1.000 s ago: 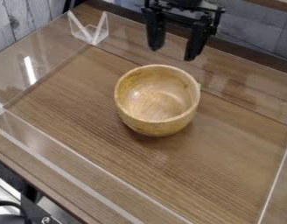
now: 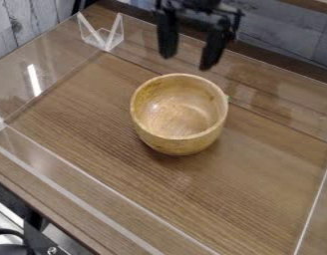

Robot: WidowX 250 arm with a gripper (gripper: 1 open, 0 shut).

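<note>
The black gripper [image 2: 189,36] is at the top centre of the camera view, behind a tan wooden bowl [image 2: 179,139] and apart from it. Its two dark fingers are blurred and stand well apart, with nothing visible between them. The bowl sits upright near the middle of the wooden table and looks empty.
The wooden table [image 2: 87,179] is mostly clear around the bowl. A small green bit lies just right of the bowl's rim. Clear plastic pieces are at the upper left and left edge, and black cables are at the lower left corner.
The gripper is more blurred than before and has shifted slightly from where it was, staying at the back above the bowl. The bowl has not moved.
</note>
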